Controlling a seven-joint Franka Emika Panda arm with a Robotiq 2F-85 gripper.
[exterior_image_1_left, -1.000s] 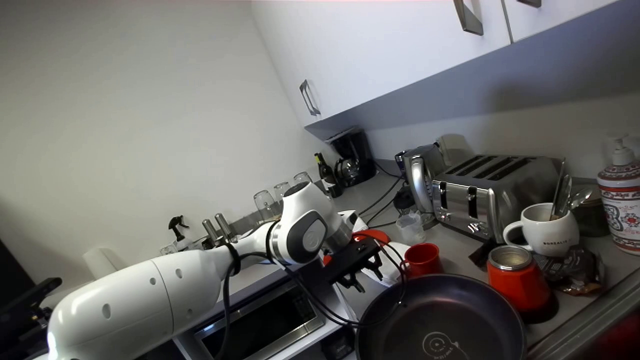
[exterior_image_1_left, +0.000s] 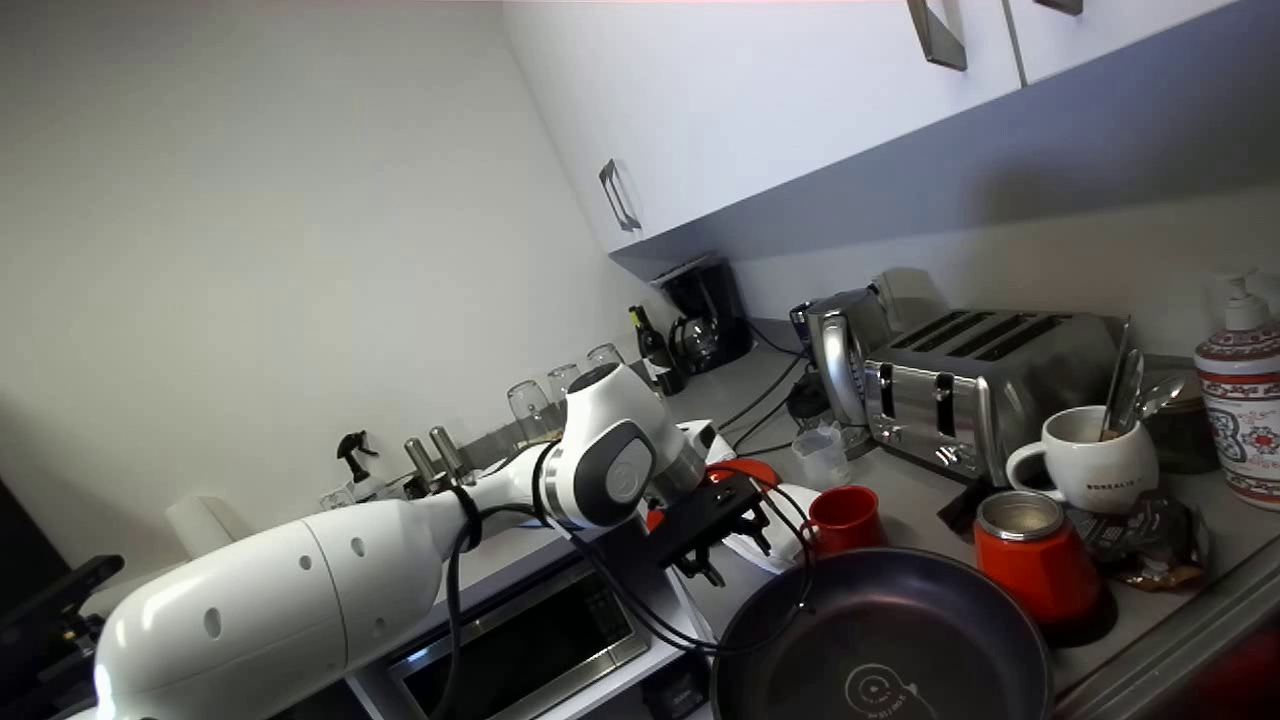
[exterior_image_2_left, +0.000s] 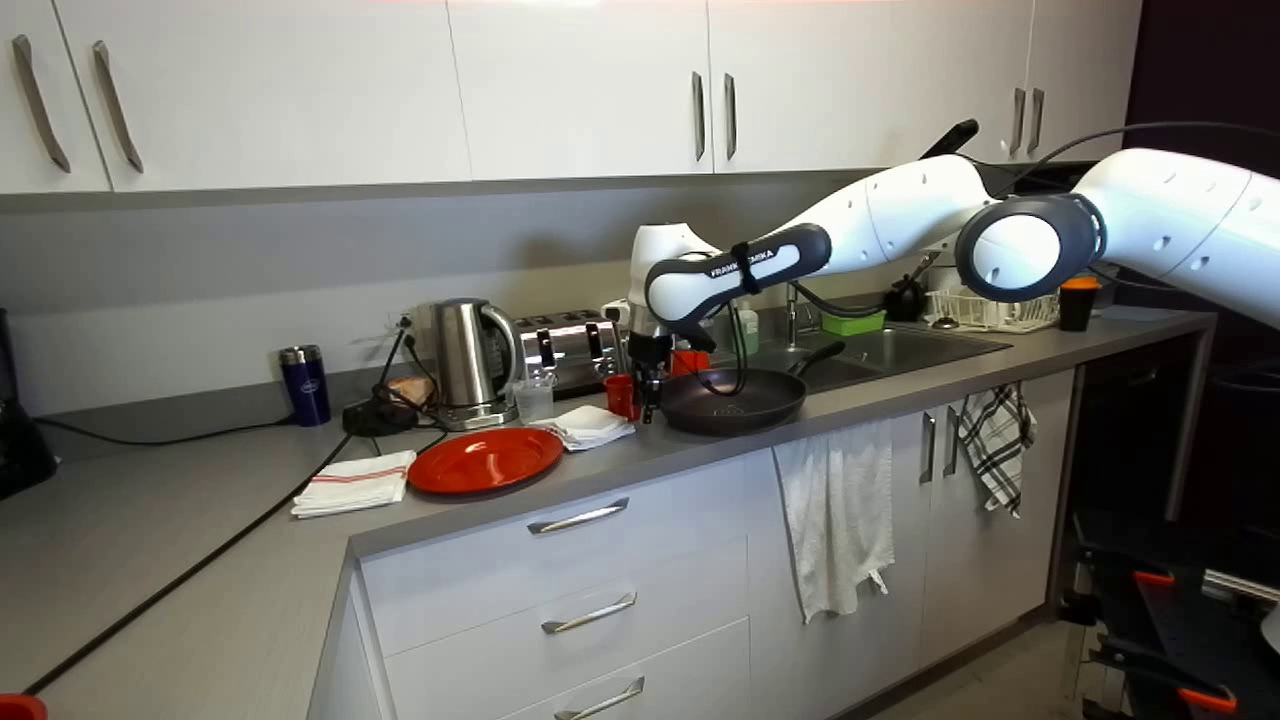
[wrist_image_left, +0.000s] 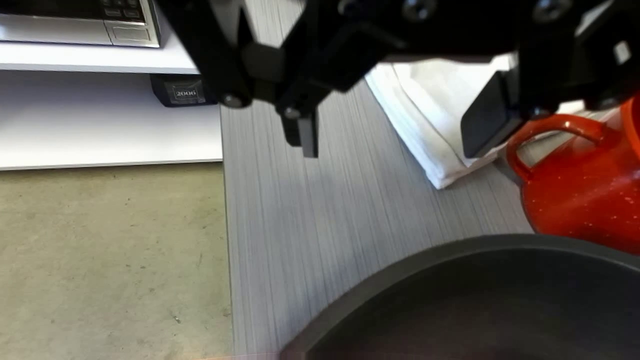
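Observation:
My gripper stands open above the counter near its front edge, with nothing between its fingers. In the wrist view, a folded white cloth (wrist_image_left: 432, 114) lies below, partly hidden by the right finger. A red mug (wrist_image_left: 585, 186) is right of that finger, its handle turned toward the cloth. The dark frying pan (wrist_image_left: 480, 306) fills the lower right of that view. From exterior view 1, the gripper (exterior_image_1_left: 726, 546) hangs left of the red mug (exterior_image_1_left: 845, 518) and above the left rim of the pan (exterior_image_1_left: 876, 648).
A red plate (exterior_image_2_left: 486, 460) and a striped cloth (exterior_image_2_left: 354, 482) lie left of the arm. Behind are a kettle (exterior_image_2_left: 465, 360) and toaster (exterior_image_1_left: 996, 378). A red moka pot base (exterior_image_1_left: 1038, 558) stands beside the pan.

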